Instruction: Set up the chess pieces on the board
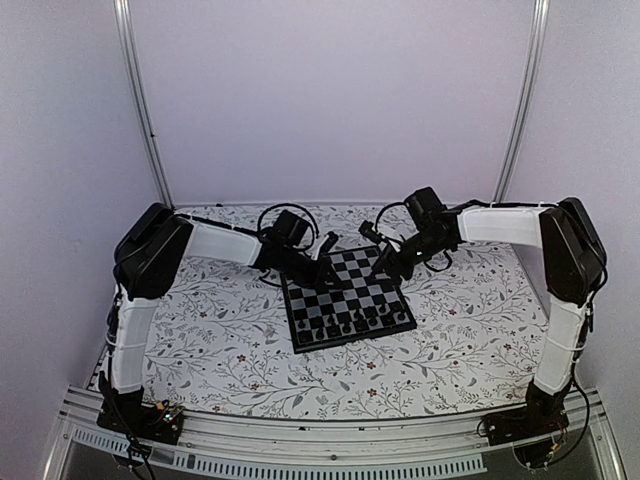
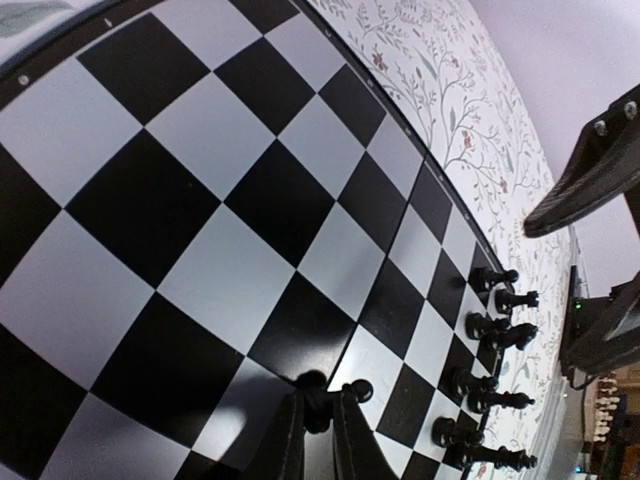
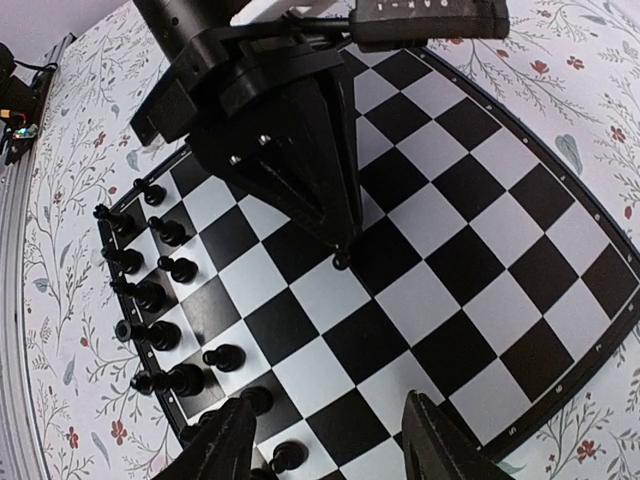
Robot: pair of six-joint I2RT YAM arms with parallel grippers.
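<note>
The checkered board [image 1: 360, 265] lies mid-table, turned slightly. Black chess pieces [image 1: 345, 325] stand in two rows along its near edge; the right wrist view shows them on the left, among them a pawn [image 3: 225, 357]. Over the empty middle squares, my left gripper is shut on a small dark piece [image 2: 316, 405], only partly visible between the fingers. Its round end [image 3: 341, 261] pokes out below the fingertips in the right wrist view. Above the board's right side, my right gripper has its fingers apart, with nothing gripped between them.
Several pale pieces [image 2: 604, 410] show far off at the right edge of the left wrist view. Flowered table surface [image 1: 220, 340] is clear around the board. Both grippers hang over the board, close to each other.
</note>
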